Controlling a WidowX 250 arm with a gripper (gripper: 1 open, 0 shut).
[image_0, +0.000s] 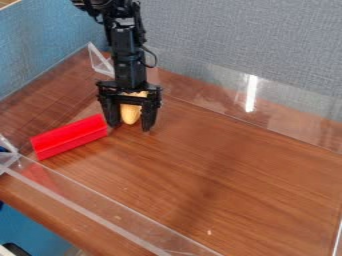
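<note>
My black gripper (130, 116) hangs low over the wooden surface at the upper left, its fingers on either side of a yellow rounded object (132, 110) that it partly hides. Whether the fingers touch the object is not clear. A red rectangular block (68, 137) lies just left of and in front of the gripper.
Clear low walls (160, 236) edge the wooden surface (241, 170), with grey and blue backing behind. The right and centre of the surface are free. A small dark blue item at the left edge is partly out of view.
</note>
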